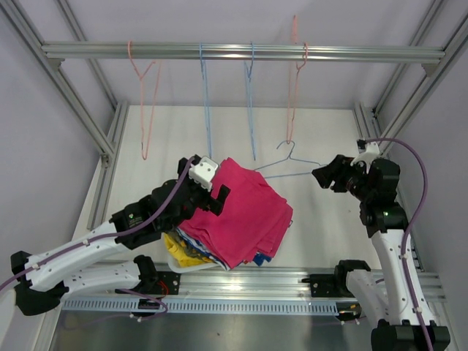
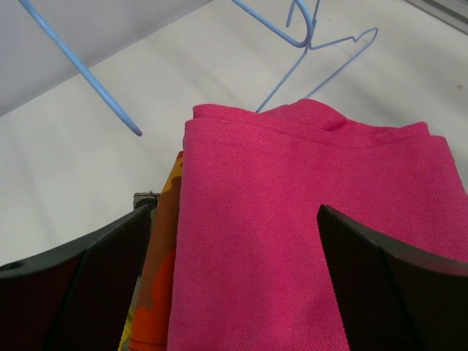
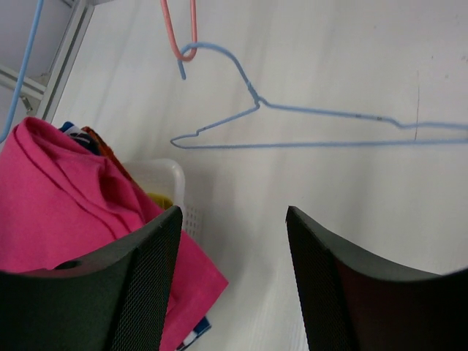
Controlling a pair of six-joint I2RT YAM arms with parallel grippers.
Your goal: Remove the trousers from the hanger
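A pink cloth, likely the trousers (image 1: 241, 212), lies folded atop a pile of clothes in a white bin. My left gripper (image 1: 208, 186) is open just over it; in the left wrist view the pink fabric (image 2: 256, 205) fills the space below and between the fingers. My right gripper (image 1: 329, 172) is open to the right of the pile, nothing between its fingers. A blue hanger (image 1: 289, 168) without clothing hangs low from a pink hanger (image 1: 292, 102), behind the pile; the same blue hanger (image 3: 307, 144) shows bare in the right wrist view.
A metal rail (image 1: 365, 55) spans the top, carrying pink and blue hangers. Bare white board (image 1: 336, 227) surrounds the pile, with room at the right. Frame posts and walls bound both sides.
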